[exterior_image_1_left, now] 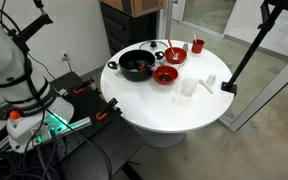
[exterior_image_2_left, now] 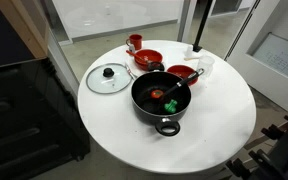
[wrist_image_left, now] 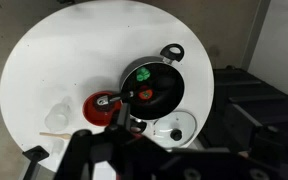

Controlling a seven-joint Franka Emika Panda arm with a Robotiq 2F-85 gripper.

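A black pot (exterior_image_2_left: 162, 95) stands on the round white table, with its lid off. Inside it lie a green item (wrist_image_left: 143, 74) and a small red-orange item (wrist_image_left: 145, 94). A dark utensil (wrist_image_left: 114, 98) leans over the pot's rim towards a red bowl (wrist_image_left: 96, 108) beside it. To the pot's other side rests the glass lid (exterior_image_2_left: 108, 78) with a black knob. My gripper is open, its dark parts crossing the bottom of the wrist view, and nothing shows between its fingers. The exterior views do not show the fingers clearly.
Behind the pot are another red dish (exterior_image_2_left: 149, 57) and a red mug (exterior_image_2_left: 135, 43). A clear cup (exterior_image_2_left: 206, 64) stands near the red bowl. The near part of the white table (exterior_image_1_left: 169, 118) is bare. A dark pole (exterior_image_1_left: 252, 48) rises beside the table.
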